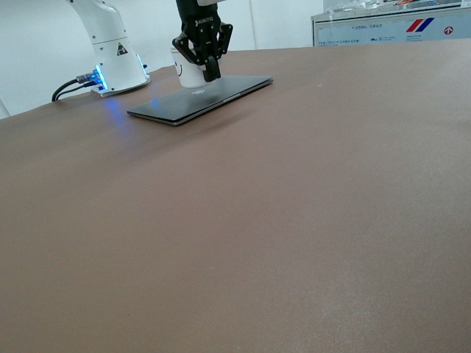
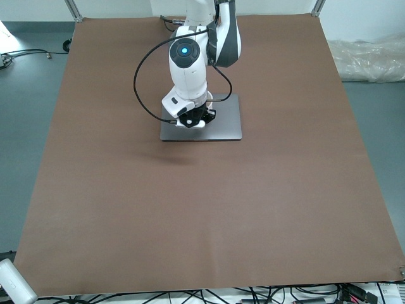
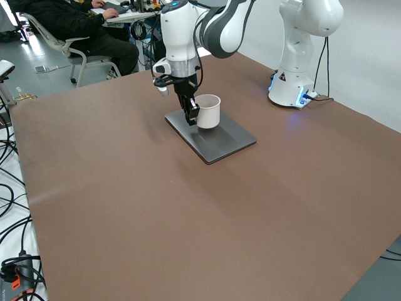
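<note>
A closed grey laptop [image 3: 219, 143] lies on the brown tabletop, also seen in the top view [image 1: 162, 110]. A white cup [image 3: 208, 116] is over the laptop, mostly hidden behind the gripper in the left view. The black gripper [image 3: 191, 116] is down at the cup, just beside or around its wall; I cannot tell whether it grips it. In the top view the gripper [image 1: 210, 62] hides part of the cup [image 1: 190, 76].
The robot's white base [image 1: 118, 73] stands at the table's far side, with cables behind it. The rest of the brown table [image 2: 209, 221] is bare. A seated person [image 3: 75, 28] is beyond the table edge.
</note>
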